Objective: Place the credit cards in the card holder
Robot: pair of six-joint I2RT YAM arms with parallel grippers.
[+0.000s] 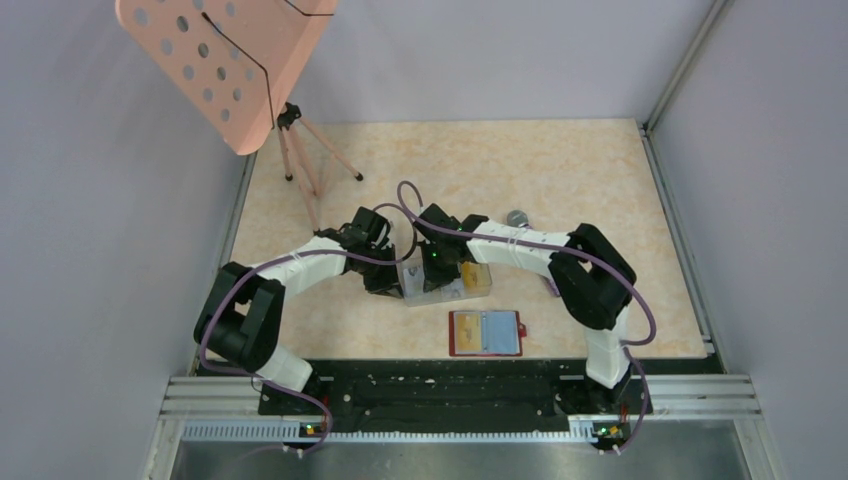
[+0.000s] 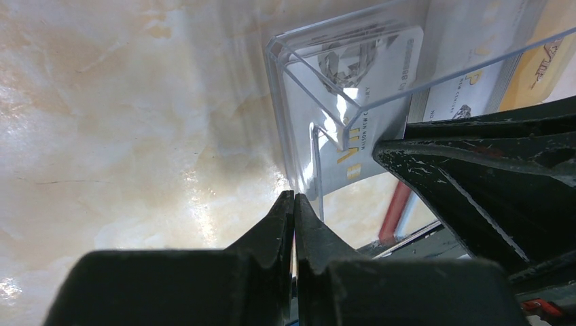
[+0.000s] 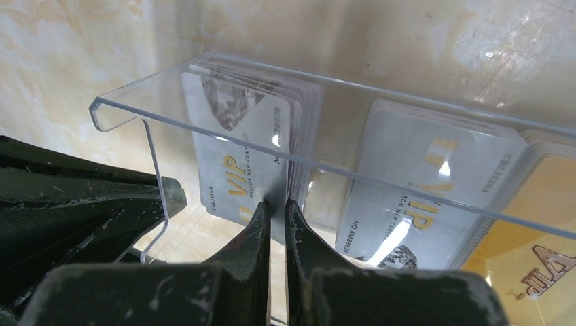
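Observation:
A clear acrylic card holder [image 1: 418,295] holds stacks of silver VIP cards [image 3: 238,170] and gold cards [image 3: 536,258]. My left gripper is shut on the holder's left end, in the left wrist view at the front edge of that end. My right gripper is shut over the left silver stack inside the holder, its fingertips against the face of the cards; I see nothing held between them.
A red-edged card case [image 1: 485,332] with gold and blue lies in front. A grey round object [image 1: 517,218] is behind the right arm. A tripod board [image 1: 225,70] stands back left. The back of the table is clear to the right of the tripod.

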